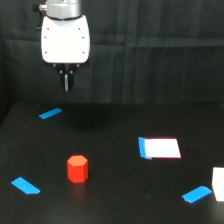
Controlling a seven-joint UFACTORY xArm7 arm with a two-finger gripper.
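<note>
A red block [77,169] with a hexagon-like outline rests on the black table at the left front. High above the back left of the table hangs my gripper [66,82], below its white housing [65,41] and well clear of the block. Its dark fingers are small against the black backdrop and look close together. Whether they are open or shut is hard to make out, and no object shows at their tips.
A white rectangle [162,148] with a thin reddish border lies right of centre, beside a blue strip [142,148]. Blue tape pieces mark the back left [50,113], front left [26,186] and front right [197,194]. Another white piece [218,183] is cut off at the right edge. The table's middle is bare.
</note>
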